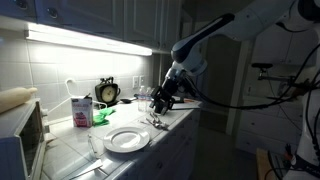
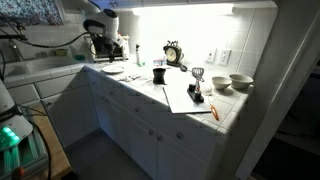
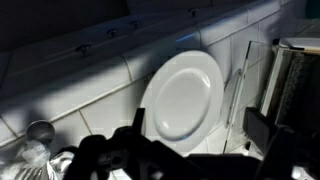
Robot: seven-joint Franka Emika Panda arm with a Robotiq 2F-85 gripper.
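Note:
A white round plate (image 1: 127, 139) lies on the tiled counter. My gripper (image 1: 158, 101) hangs above the counter to the right of the plate, clear of it. In the wrist view the plate (image 3: 184, 98) fills the middle, beyond the open dark fingers (image 3: 258, 126); nothing shows between them. Metal utensils (image 3: 40, 131) lie at the lower left there. The second exterior view has the arm small at the far left, over the plate (image 2: 113, 70).
A toaster oven (image 1: 22, 140) stands at the left end. Against the back wall are a box (image 1: 82, 111) and a dark clock-like item (image 1: 108, 91). A black pot (image 2: 159, 76), a board (image 2: 187, 100) and bowls (image 2: 240, 81) sit farther along. Cabinets (image 1: 95, 22) overhang the counter.

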